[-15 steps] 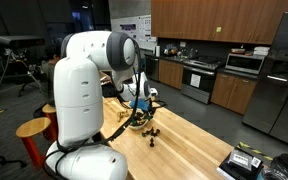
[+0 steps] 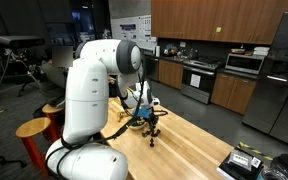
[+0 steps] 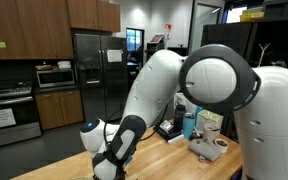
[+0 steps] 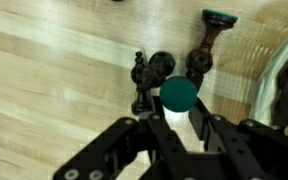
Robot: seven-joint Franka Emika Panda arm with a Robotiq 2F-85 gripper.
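Observation:
In the wrist view my gripper is shut on a small piece with a round green end (image 4: 178,95); most of its body is hidden. Beyond it, several dark turned pieces (image 4: 161,64) are seen against the light wooden tabletop (image 4: 64,70). One dark piece with a green base (image 4: 219,18) shows near the top. At the right edge is part of a pale-rimmed bowl (image 4: 267,88) with dark pieces inside. Exterior view 1 has the gripper low over the table, near the bowl; the held piece is too small to make out there.
In exterior view 1 a dark piece (image 2: 151,143) stands on the table, and a flat black-and-white item (image 2: 242,164) lies at the front right. Clear wooden surface (image 2: 189,145) stretches between. Cups (image 3: 189,126) and other items crowd the table's far side in exterior view 2.
The gripper has shifted slightly to the right and lower in exterior view 1, from over the bowl to beside it, near the dark pieces on the table.

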